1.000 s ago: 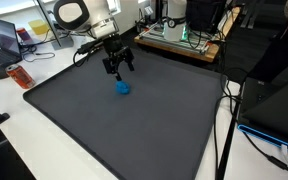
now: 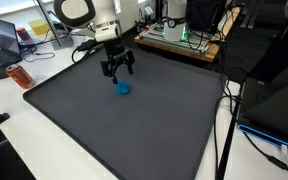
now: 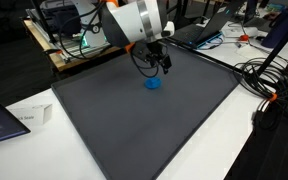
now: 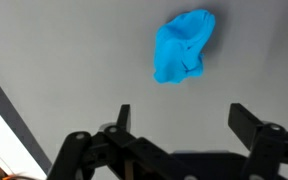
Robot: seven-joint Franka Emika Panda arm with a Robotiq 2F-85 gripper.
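A small crumpled blue cloth [image 2: 122,88] lies on the dark tabletop, just in front of the arm. In the wrist view the cloth [image 4: 181,46] sits in the upper middle, beyond the fingertips, with all of its outline visible. My gripper is open, its two black fingers [image 4: 242,115] wide apart and only bare table between them. From the other side, the gripper [image 3: 156,72] hangs over the table close behind the cloth [image 3: 152,83]. Neither finger shows any hold on it.
Broad bare stretches of the dark table [image 2: 129,125] surround the cloth. An orange can [image 2: 21,76] and a laptop [image 2: 8,36] are off the table's far left corner. Cables [image 3: 264,75] lie beyond one table edge.
My gripper has turned and shifted slightly near the cloth, its fingers now looking more spread in exterior view 1. The blue cloth has stayed where it was.
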